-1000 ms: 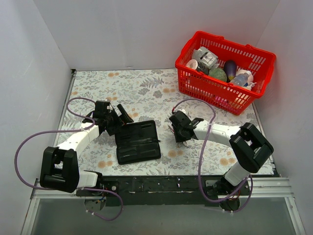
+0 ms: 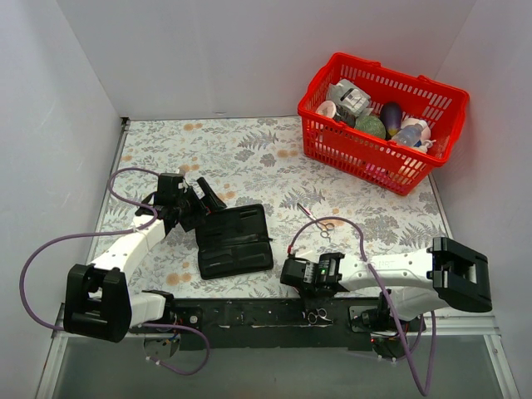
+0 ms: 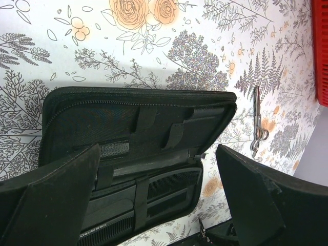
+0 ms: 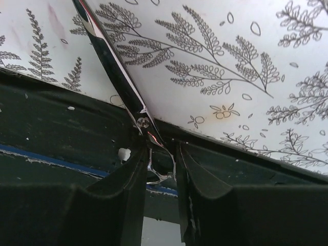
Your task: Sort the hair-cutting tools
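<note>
A black zip case (image 2: 234, 241) lies open left of centre; the left wrist view shows combs (image 3: 171, 185) in its near half. Over its far left corner, my left gripper (image 2: 204, 208) stands open, fingers (image 3: 256, 189) wide apart with nothing between. My right gripper is shut on a pair of scissors (image 4: 120, 77) near their handle loops, the blades running up and left past the table's front edge. In the top view those loops (image 2: 317, 316) show on the front side of the gripper. Another pair of scissors (image 2: 321, 226) rests on the cloth right of the case.
At the back right stands a red basket (image 2: 366, 154) filled with bottles and other items. Purple cables (image 2: 387, 291) loop around both arms. Patterned cloth (image 2: 249, 158) is clear behind the case.
The right gripper has moved toward the table's front edge with its scissors. The second pair, partly covered before, now lies uncovered. The left arm has hardly moved.
</note>
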